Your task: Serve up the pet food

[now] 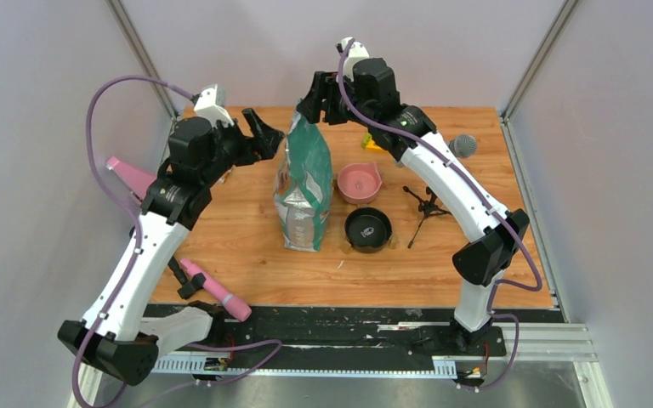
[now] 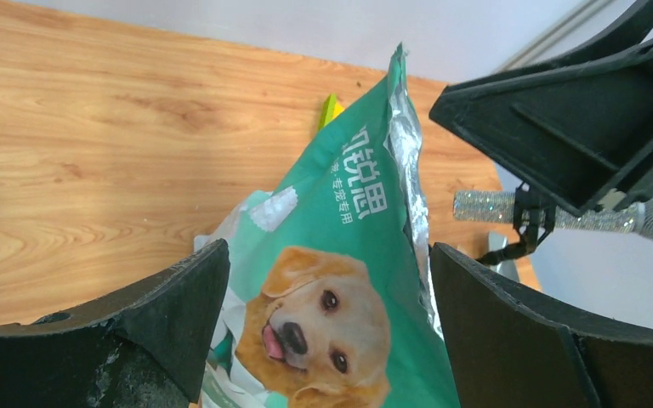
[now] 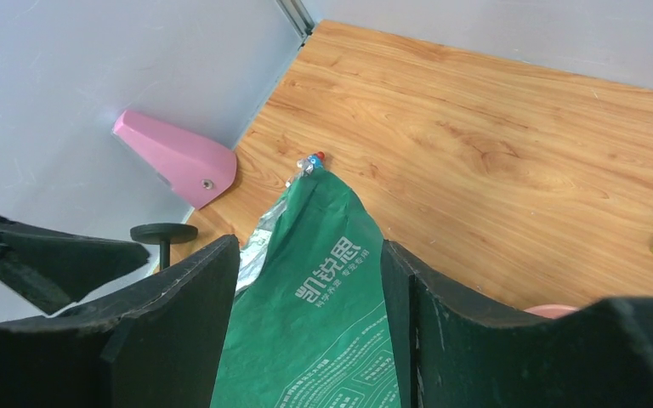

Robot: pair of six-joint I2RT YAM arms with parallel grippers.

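Note:
A tall teal pet food bag [image 1: 306,191] with a puppy picture [image 2: 315,331] stands upright in the middle of the table. My left gripper [image 1: 268,136] hovers open at the bag's upper left; in its wrist view the bag lies beyond the spread fingers. My right gripper [image 1: 315,98] is open at the bag's top, higher up in the top view, with the green bag top [image 3: 323,255] below and between its fingers in its wrist view. A pink bowl [image 1: 359,178] and a black bowl [image 1: 367,223] sit right of the bag.
A microphone [image 1: 462,145], a small black tripod [image 1: 428,206] and a yellow item [image 1: 372,143] are on the right. A pink cylinder lies at the front left. The table [image 1: 476,263] is clear at the front right.

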